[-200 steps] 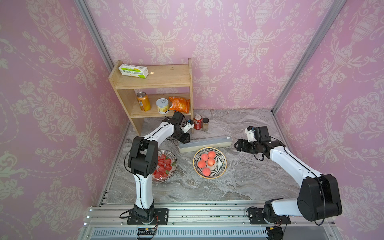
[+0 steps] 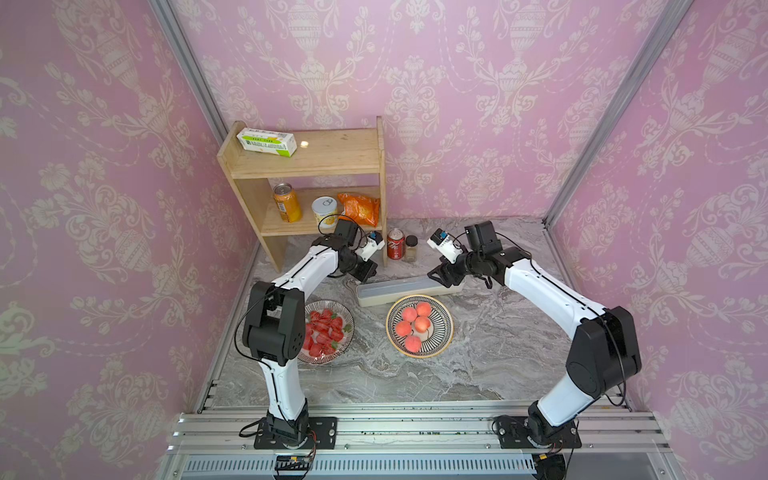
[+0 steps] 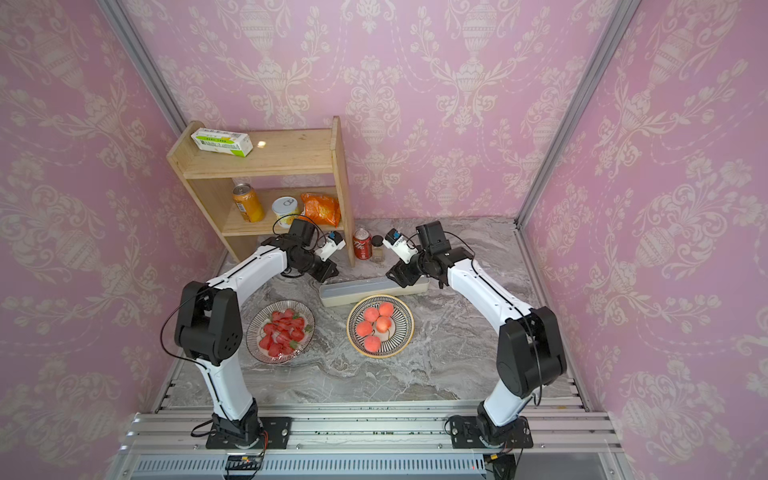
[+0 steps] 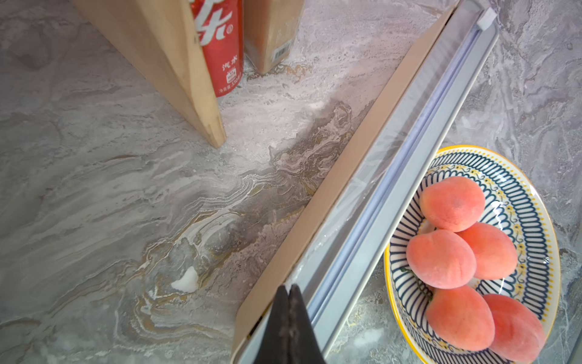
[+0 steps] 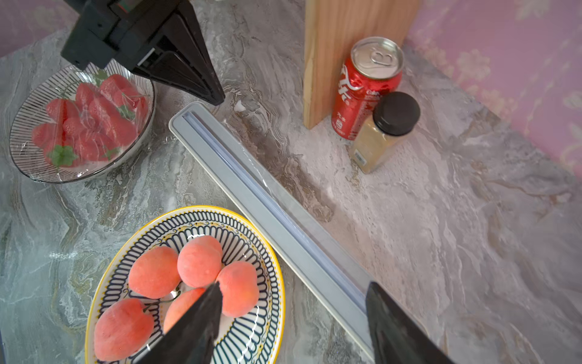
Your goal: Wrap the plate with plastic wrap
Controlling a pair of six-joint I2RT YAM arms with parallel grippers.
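The long plastic wrap box (image 2: 392,293) lies behind the patterned plate of peaches (image 2: 440,343). In the left wrist view clear film (image 4: 345,212) lies flat along the box top, beside the fingers. My left gripper is shut, its tips together over the box's left end with nothing between them. Over the right part of the box, my right gripper stands open, its fingers (image 5: 397,327) wide apart and empty. In the right wrist view the slide cutter is out of sight.
A bowl of strawberries (image 5: 24,115) under film stands at the left. Behind the box are a red can (image 5: 357,91), a small jar (image 5: 379,139) and a wooden shelf (image 2: 336,152). The right side of the counter (image 2: 512,352) is clear.
My right gripper has moved left and back, from beyond the box's right end to over it. The left gripper has shifted slightly left. Its fingers closed at the box's left end but did not catch the clear film. Box and plate stay put.
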